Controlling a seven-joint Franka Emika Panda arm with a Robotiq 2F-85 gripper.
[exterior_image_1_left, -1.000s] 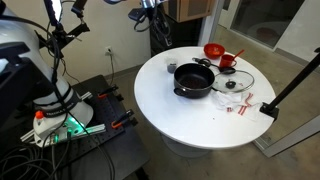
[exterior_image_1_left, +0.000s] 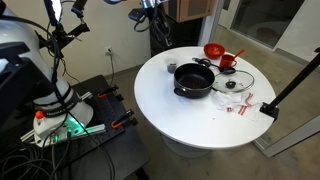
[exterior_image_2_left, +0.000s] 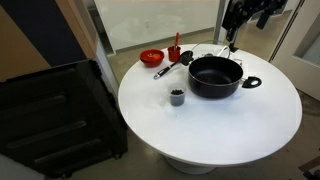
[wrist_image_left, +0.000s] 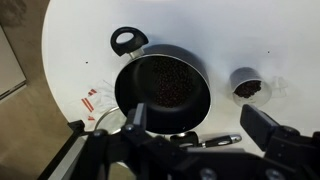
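High above the white round table, my gripper stands open, its fingers wide apart and nothing between them. Below it, a black pot (wrist_image_left: 197, 75) without its lid holds a scatter of dark bean-like pieces on its floor. Beside the pot sits a small grey cup (exterior_image_2_left: 177, 97), upright, with similar dark pieces inside, as the wrist view shows. The glass lid (exterior_image_1_left: 234, 80) rests on the table on the pot's other side, over a white cloth or paper (exterior_image_1_left: 232, 101) with red marks. Gripper and pot are clearly apart.
Behind the pot lie a red bowl (exterior_image_2_left: 153, 57), a red cup (exterior_image_2_left: 174, 52) and a black ladle (exterior_image_2_left: 168, 69). The near part of the white table (exterior_image_2_left: 215, 135) is bare. A dark drawer cabinet (exterior_image_2_left: 62, 110) stands beside the table.
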